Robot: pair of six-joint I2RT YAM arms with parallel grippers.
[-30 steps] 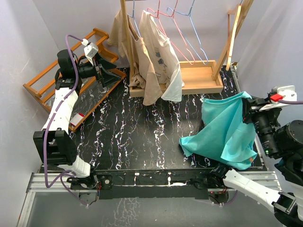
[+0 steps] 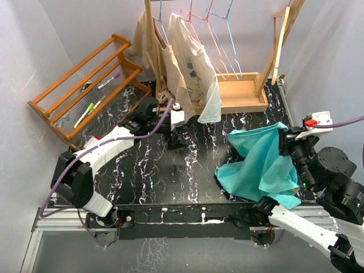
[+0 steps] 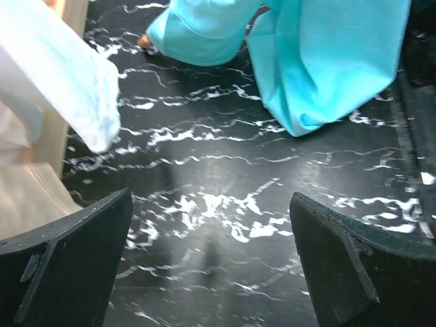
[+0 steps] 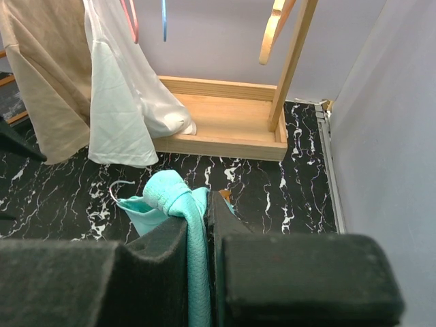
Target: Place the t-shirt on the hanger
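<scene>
A teal T-shirt (image 2: 256,165) hangs from my right gripper (image 2: 282,142) at the right of the counter, its lower part resting on the surface. In the right wrist view the fingers are closed on a twisted strand of the teal cloth (image 4: 178,204), with a curved hook end showing just left of it. My left gripper (image 2: 179,142) stands open over the middle of the counter, empty. In the left wrist view the teal cloth (image 3: 320,61) lies ahead of it, apart from its fingers.
A wooden rack (image 2: 239,102) at the back carries beige and white garments (image 2: 196,79) and several empty pink and blue hangers. A wooden shelf (image 2: 79,96) stands on the left. The counter's middle (image 2: 165,170) is clear.
My left gripper has swung from over the left shelf down and rightward to the counter's middle. The right gripper has shifted slightly left and down with the teal cloth since a second ago.
</scene>
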